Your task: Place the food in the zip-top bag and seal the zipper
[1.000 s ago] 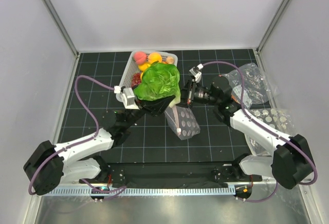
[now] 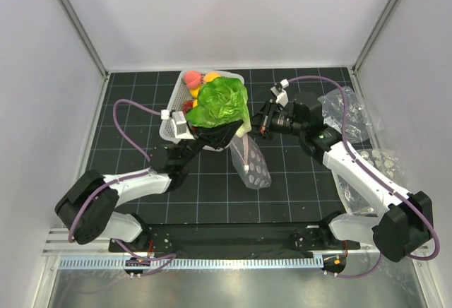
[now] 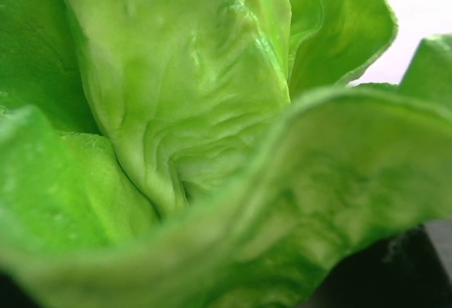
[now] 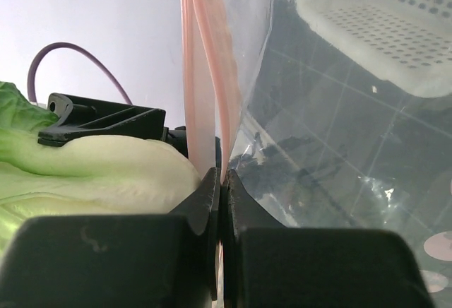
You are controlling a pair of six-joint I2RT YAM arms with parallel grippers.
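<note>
Green lettuce [image 2: 219,101] hangs above the table in the top view, its pale stem end toward the right. My left gripper [image 2: 232,133] has its fingers around the lettuce; leaves fill the left wrist view and hide the fingertips. One black left finger [image 4: 106,119] rests on the lettuce stem in the right wrist view. A clear zip top bag [image 2: 254,168] with a pink zipper strip [image 4: 212,61] hangs beside the stem. My right gripper is shut on the bag's zipper edge. The stem is next to the strip; whether it is inside the bag's mouth cannot be told.
Behind the lettuce stands a white basket [image 2: 171,110] with several fruits, among them a peach [image 2: 192,79]. Clear bags [image 2: 345,114] lie at the right of the dark table. Its front left area is clear.
My left arm has swung toward the back and slightly to the right, and the lettuce has moved with it, covering more of the fruit in the basket. The right gripper and the bag's top have shifted slightly right.
</note>
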